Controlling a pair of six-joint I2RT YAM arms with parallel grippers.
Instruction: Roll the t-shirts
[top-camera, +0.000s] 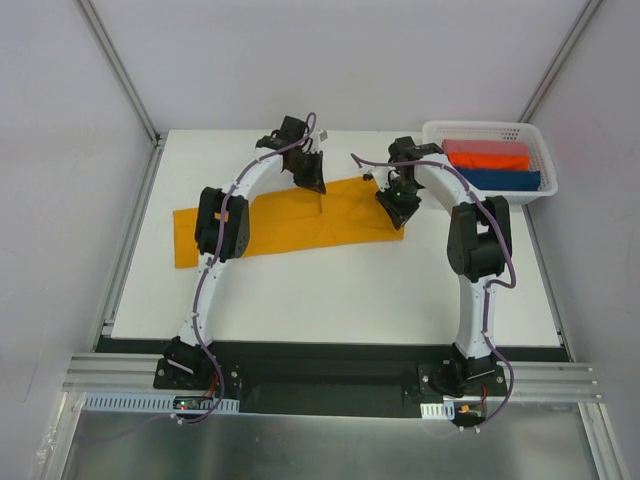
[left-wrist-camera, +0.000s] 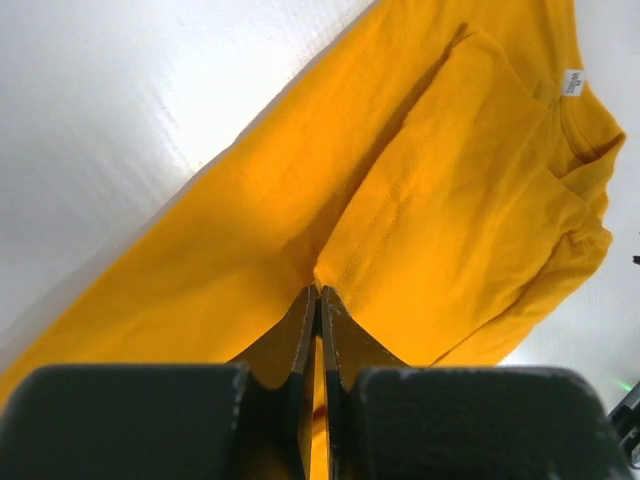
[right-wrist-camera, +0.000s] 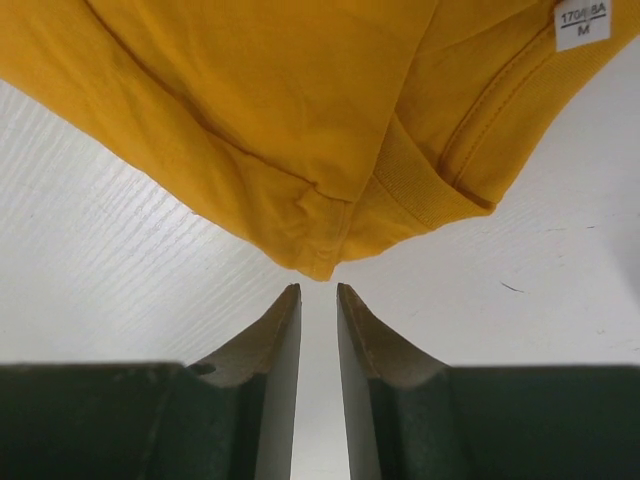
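Note:
An orange T-shirt (top-camera: 280, 232) lies across the table, partly folded at its right end, where its collar and size label show in both wrist views. My left gripper is shut at the edge of the folded-over layer; whether fabric is pinched between its tips is hard to tell. My right gripper is part open just beside the folded corner (right-wrist-camera: 325, 250) of the shirt, with nothing between its fingers, over bare white table.
A white basket (top-camera: 545, 180) at the back right holds rolled red, orange and blue cloths. The front half of the table (top-camera: 330, 300) is clear.

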